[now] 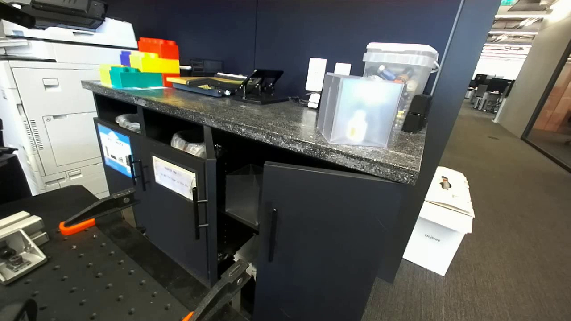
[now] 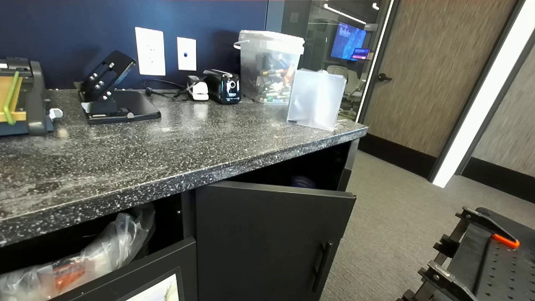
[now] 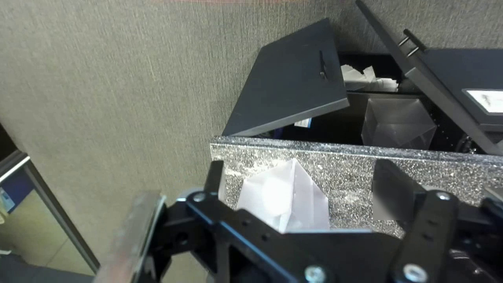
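My gripper is open in the wrist view, its two dark fingers spread wide, looking down over the counter. Below and between them in the picture stands a clear frosted box [image 3: 309,198]; neither finger appears to touch it, though the depth is hard to judge. Exterior view 1 shows the same box [image 1: 369,109] upright near the counter's right end, and exterior view 2 has the box [image 2: 317,99] close to the counter's edge. Beneath the counter, a cabinet door [image 1: 326,235] hangs ajar. Inside that cabinet, another clear box [image 3: 401,120] rests on a shelf.
Behind the frosted box stands a lidded clear bucket [image 2: 271,67] filled with small items. A black hole punch [image 2: 118,95] and a paper cutter [image 1: 208,84] sit farther left on the speckled counter [image 2: 165,150]. Its middle is mostly clear. Another cabinet door [image 3: 452,103] also stands open.
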